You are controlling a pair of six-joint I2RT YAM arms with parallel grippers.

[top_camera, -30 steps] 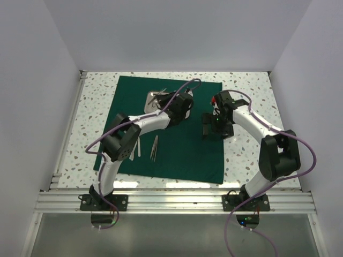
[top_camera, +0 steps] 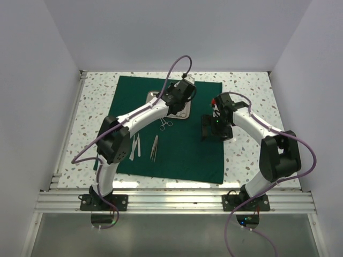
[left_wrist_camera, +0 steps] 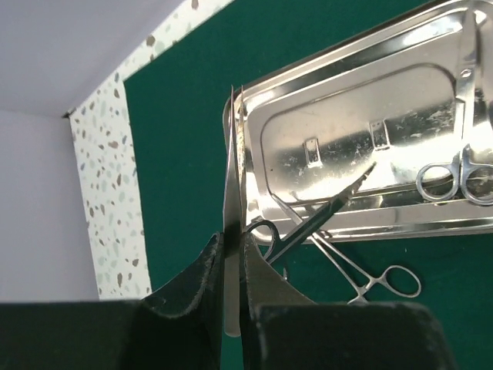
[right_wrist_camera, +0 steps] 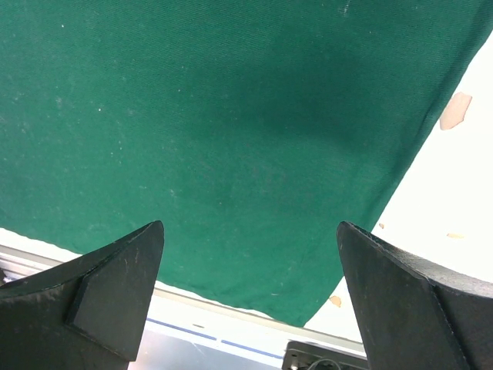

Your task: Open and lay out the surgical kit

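Observation:
Slim metal tweezers stand upright in the left wrist view, with my left gripper shut on them. From above, this gripper covers the back right of the steel tray. Inside the tray, scissors lie at the right. A dark slender instrument slants across the near rim, its handle partly hidden by my fingers. A ringed clamp reaches over the same rim onto the green cloth. My right gripper is open above bare cloth, nothing between its fingers.
On the cloth's left part lie thin tools: two flat handles and a pair of tweezers. Cloth in the front middle and right is clear. Speckled table borders it, with walls beyond.
My left gripper is now farther back over the tray's right side than a second ago. The right arm has barely moved.

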